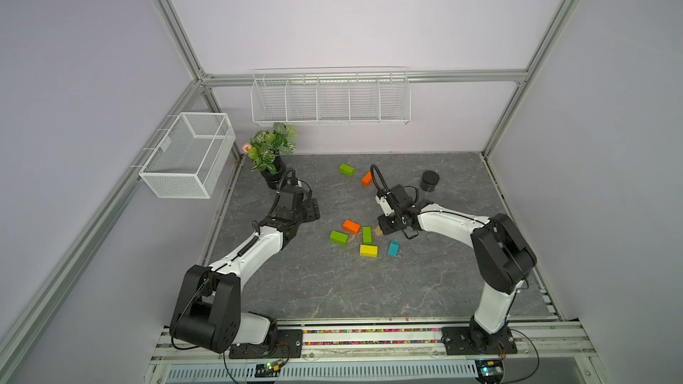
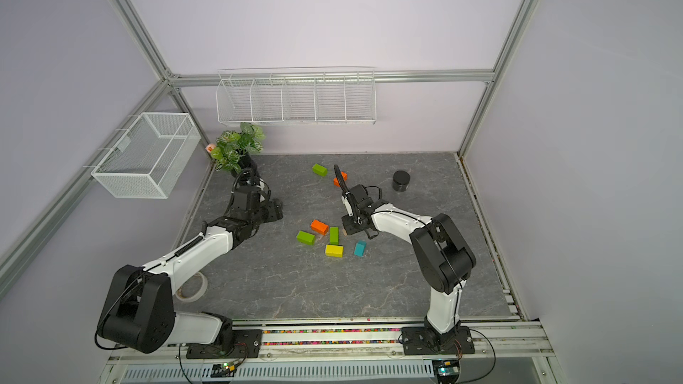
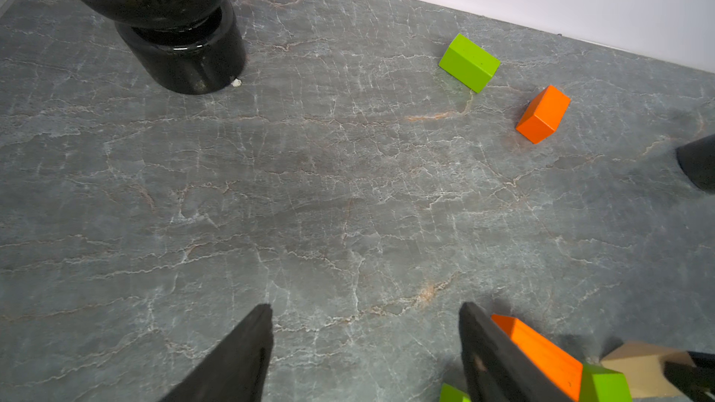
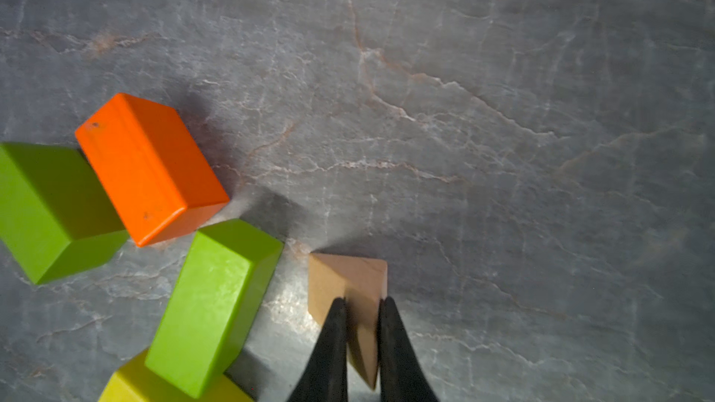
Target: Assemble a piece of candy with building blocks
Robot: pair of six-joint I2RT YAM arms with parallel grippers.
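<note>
My right gripper is shut on a natural-wood triangular block (image 4: 335, 275), low among the central blocks. Beside it lie a long green block (image 4: 201, 305), an orange block (image 4: 156, 167), another green block (image 4: 52, 208), a yellow block (image 4: 137, 383) and a blue block (image 1: 393, 249). My left gripper hangs at the left of the table with fingers apart and nothing between them. A small green block (image 3: 469, 63) and an orange block (image 3: 543, 113) lie toward the back.
A plant in a black pot (image 3: 178, 59) stands back left, a dark cylinder (image 1: 429, 180) back right. A tape roll (image 2: 200, 291) lies front left. Wire baskets (image 1: 185, 184) hang on the walls. The front centre is clear.
</note>
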